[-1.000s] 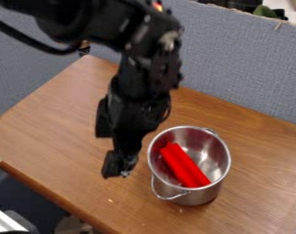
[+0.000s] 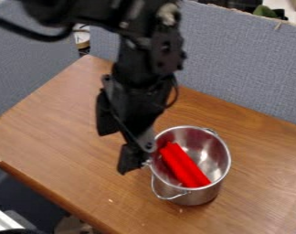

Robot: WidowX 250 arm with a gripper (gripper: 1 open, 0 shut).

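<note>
A silver metal pot (image 2: pixel 202 190) with a wire handle stands on the wooden table, right of centre. A red cylindrical object (image 2: pixel 184 165) lies inside it. My black gripper (image 2: pixel 133 144) hangs just left of the pot, its lower tip at or in front of the pot's left rim; I cannot tell whether they touch. The gripper is open, and nothing shows between its fingers.
The wooden table (image 2: pixel 53 137) is clear on the left and at the far right. Grey padded panels (image 2: pixel 242 64) border the back and left. Some small items sit beyond them at the top.
My gripper has shifted right, toward the pot's left rim, over the last second. The pot and red object have not moved.
</note>
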